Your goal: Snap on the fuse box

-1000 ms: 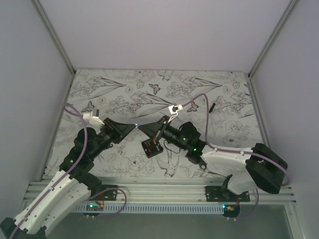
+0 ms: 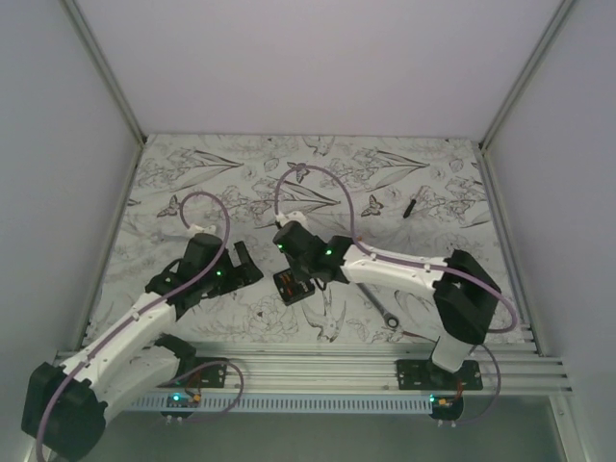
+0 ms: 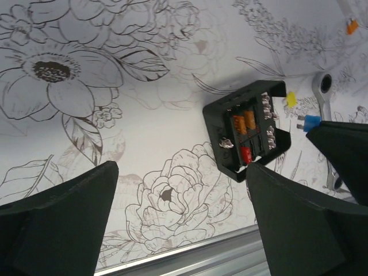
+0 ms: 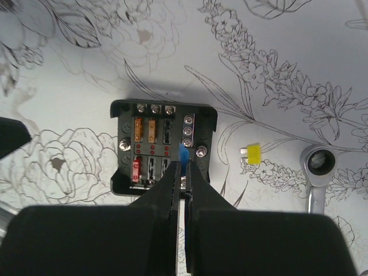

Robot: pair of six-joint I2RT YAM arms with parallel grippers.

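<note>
The black fuse box lies on the table holding orange and red fuses, terminal screws along its edges. My right gripper is shut above it, with a small blue fuse at its fingertips. My left gripper is open, to the left of the box, with nothing between its fingers.
A yellow fuse lies right of the box, with a wrench beyond it. An orange piece and a dark pen-like tool lie farther off. The back and left of the table are mostly clear.
The two grippers were close together around the blue fuse. The left has drawn back and opened; the right has turned downward over the fuse box, carrying the blue fuse.
</note>
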